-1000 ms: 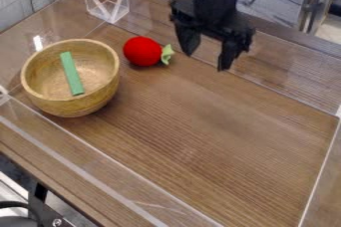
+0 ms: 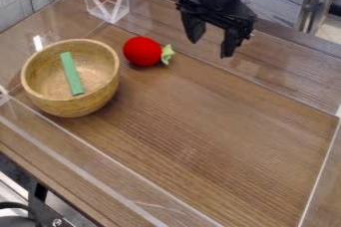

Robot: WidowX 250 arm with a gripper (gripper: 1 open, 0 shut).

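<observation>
A black robot arm reaches in from the top centre, its gripper over the back of the wooden table; whether it is open or shut is unclear. A round red object with a small pale green part lies left of the gripper, apart from it. At the left, a yellow wooden bowl holds a green stick-like object.
A clear wire or plastic holder stands at the back left. The middle, front and right of the table are clear. Dark cables sit at the lower left corner.
The arm and gripper have moved slightly up and back in the view. The red object, bowl and green object look unmoved.
</observation>
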